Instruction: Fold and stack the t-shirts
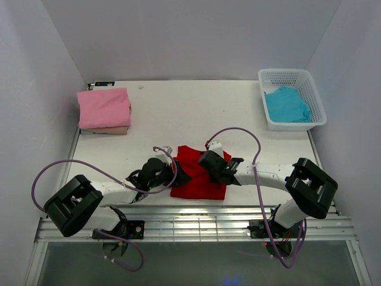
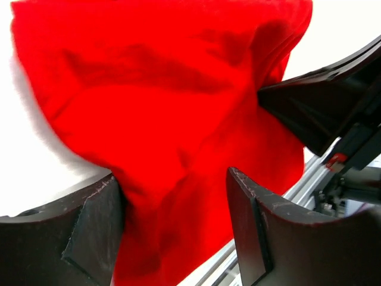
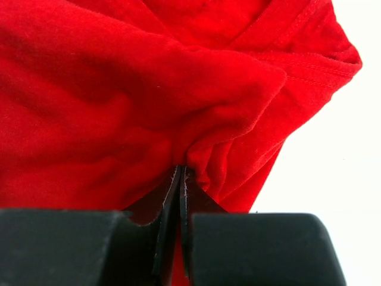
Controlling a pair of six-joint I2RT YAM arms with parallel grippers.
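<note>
The red t shirt [image 1: 199, 187] lies folded into a small rectangle near the table's front edge. At its left side my left gripper is open, its fingers [image 2: 98, 220] spread with red cloth running between them. The left finger is right against the shirt's left edge, where the cloth is rumpled. On the shirt's right part, my right gripper is shut on a gathered pinch of the fabric. A pink t shirt [image 1: 104, 107] lies folded on a pile at the back left. In the basket is blue cloth [image 1: 287, 104].
A white basket [image 1: 317, 101] stands at the back right. The white table [image 1: 184, 110] is bare between pile and basket. A metal rail [image 1: 184, 229] runs along the front edge. Both arms are close together over the red shirt.
</note>
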